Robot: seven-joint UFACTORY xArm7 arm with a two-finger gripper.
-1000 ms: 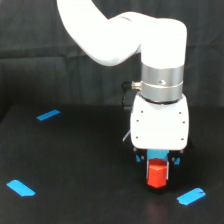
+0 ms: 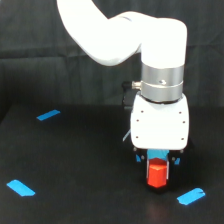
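Note:
My white arm comes down from the top, with the gripper (image 2: 158, 150) low over the dark table. A red block (image 2: 157, 172) sits right under the gripper housing, with a blue piece (image 2: 157, 154) just behind it. The fingers are dark and hard to make out, so I cannot tell whether they grip the red block.
Strips of blue tape lie on the table (image 2: 90, 180): one at the back left (image 2: 49, 114), one at the front left (image 2: 21, 188), one at the front right (image 2: 191, 196). The left half is otherwise clear, with a dark curtain behind.

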